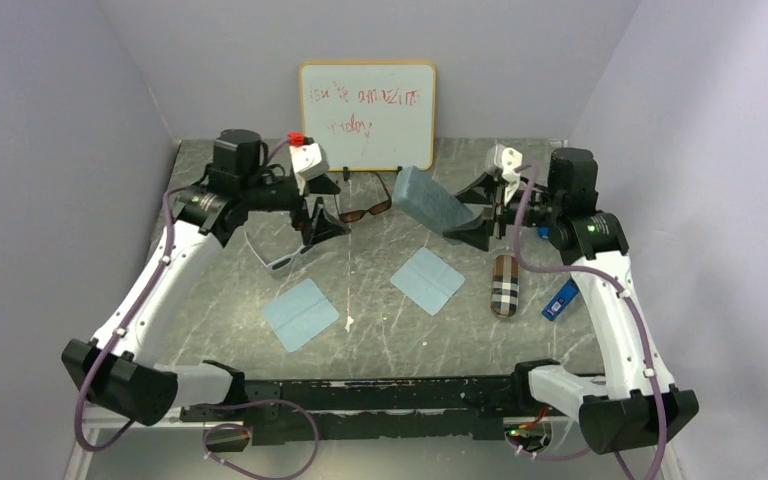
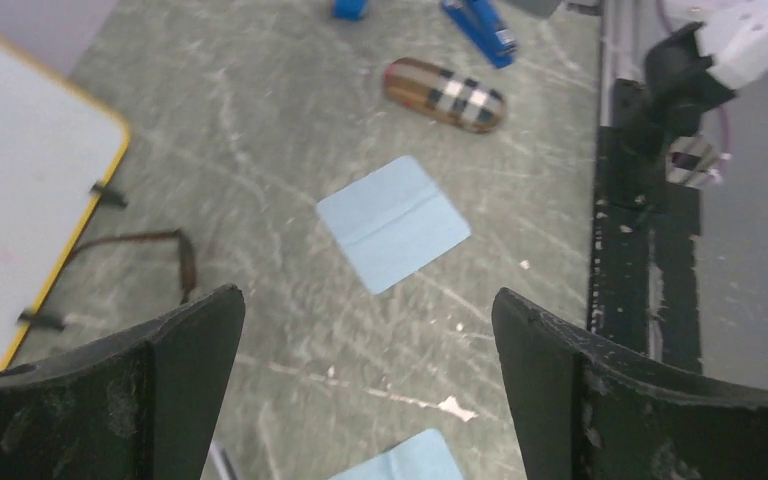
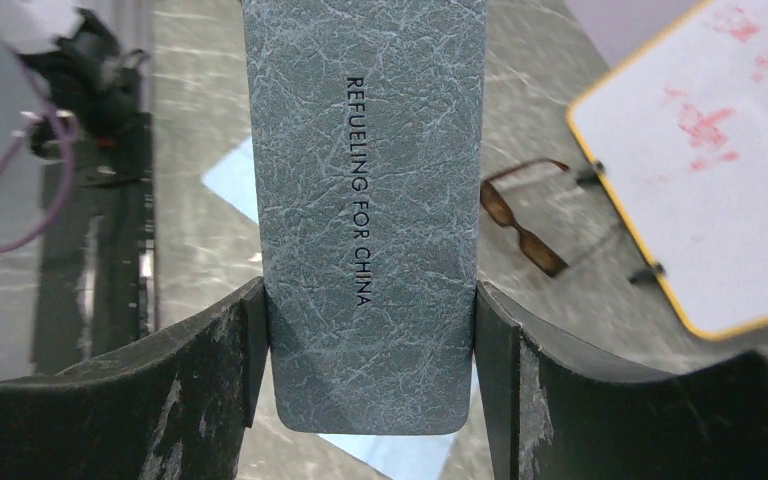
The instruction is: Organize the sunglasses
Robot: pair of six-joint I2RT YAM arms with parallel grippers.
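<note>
My right gripper is shut on a grey-green glasses case (image 3: 365, 190) lettered "REFUELING FOR CHINA", lifted over the table's right-centre. My left gripper (image 1: 322, 208) hangs open and empty above brown sunglasses (image 1: 362, 212) and white-framed sunglasses (image 1: 281, 261). A plaid case (image 1: 505, 285) lies on the right. Two light-blue cloths lie flat, one in the centre (image 1: 427, 280), one at front left (image 1: 300, 314).
A whiteboard (image 1: 368, 115) on clips stands at the back. A blue box (image 1: 560, 300) lies at the right, with another small blue item behind the right arm. The front middle of the table (image 1: 390, 350) is clear.
</note>
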